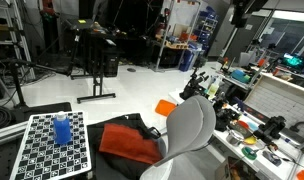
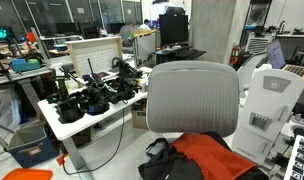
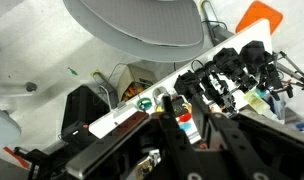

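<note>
A blue bottle (image 1: 62, 128) stands upright on a black-and-white checkered board (image 1: 37, 155) at the lower left in exterior view 1. A red cloth (image 1: 130, 143) lies over dark fabric beside a grey chair back (image 1: 190, 125); the same cloth (image 2: 212, 155) shows below that chair back (image 2: 192, 95) in exterior view 2. In the wrist view my gripper is open, with no object visibly held. Below it appear the chair back (image 3: 142, 20), the floor and a cluttered table. Neither bottle nor cloth is visible there.
Black devices crowd a white table (image 2: 77, 125); more of them (image 3: 227, 75) show in the wrist view. An orange item (image 1: 165, 107) lies on the floor. A blue-grey bin (image 2: 32, 150) stands left of the table. Open floor lies behind the chair in exterior view 1.
</note>
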